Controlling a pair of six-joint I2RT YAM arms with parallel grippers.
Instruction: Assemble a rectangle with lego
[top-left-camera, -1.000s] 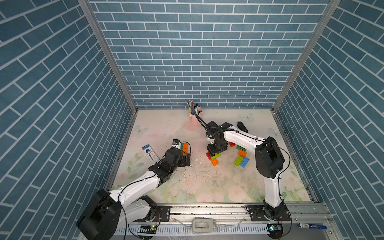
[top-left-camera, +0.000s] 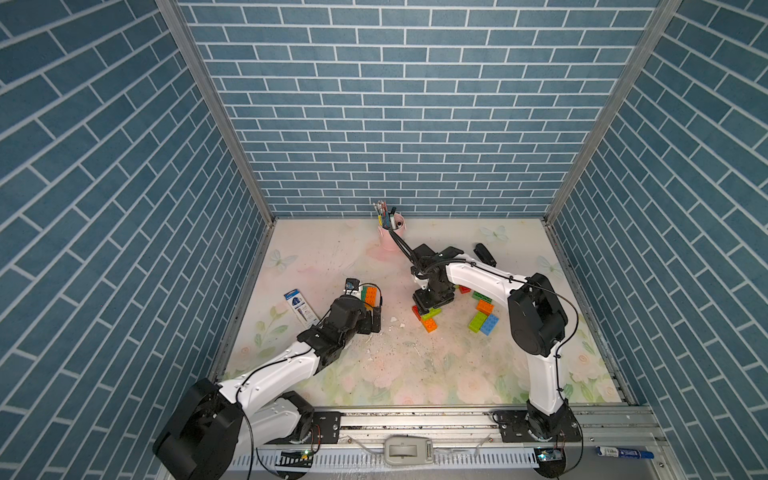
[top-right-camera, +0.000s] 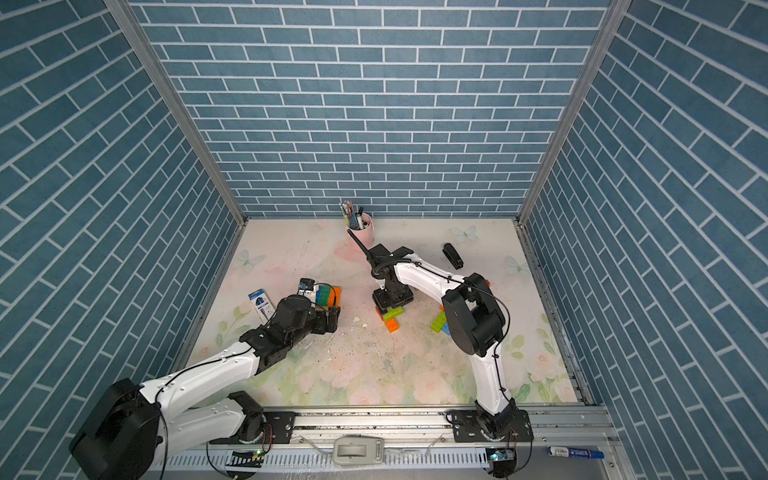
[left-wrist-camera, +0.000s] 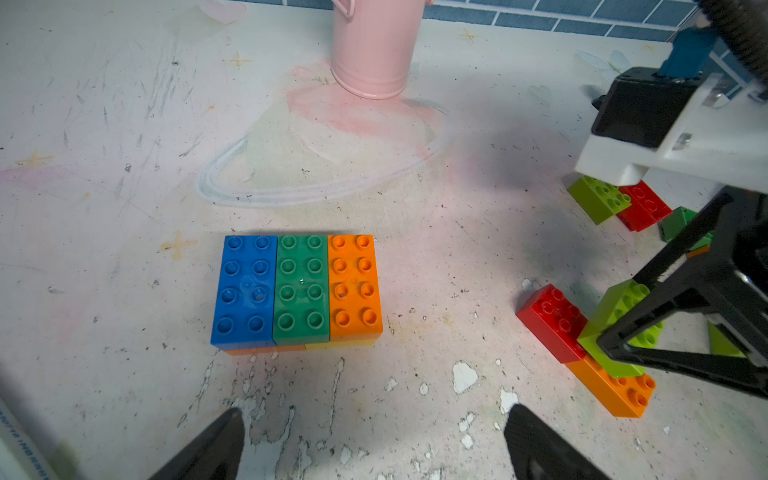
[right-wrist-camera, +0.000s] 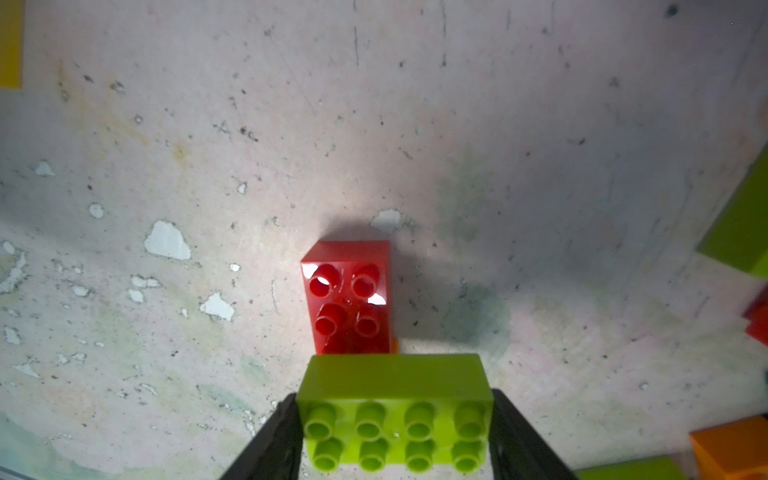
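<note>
A lime green brick (right-wrist-camera: 395, 380) is gripped at its two ends by my right gripper. In the left wrist view this lime brick (left-wrist-camera: 620, 320) lies crosswise over a red brick (left-wrist-camera: 553, 321) and an orange brick (left-wrist-camera: 614, 387) set end to end; whether it touches them I cannot tell. My left gripper stands open and empty, in front of a joined block of blue (left-wrist-camera: 242, 288), green (left-wrist-camera: 301, 288) and orange (left-wrist-camera: 353, 286) bricks laid side by side, with another layer just visible beneath.
Loose bricks lie to the right, among them orange (top-left-camera: 485, 307), lime (top-left-camera: 477, 321) and light blue (top-left-camera: 489, 324) ones. A pink pot (left-wrist-camera: 376, 48) of tools stands at the back, a black object (top-left-camera: 485, 254) back right. Bare table separates the block from the red brick.
Hardly anything differs. The right gripper and its lime brick show at most a very slight shift over the red and orange bricks; the left arm is still.
</note>
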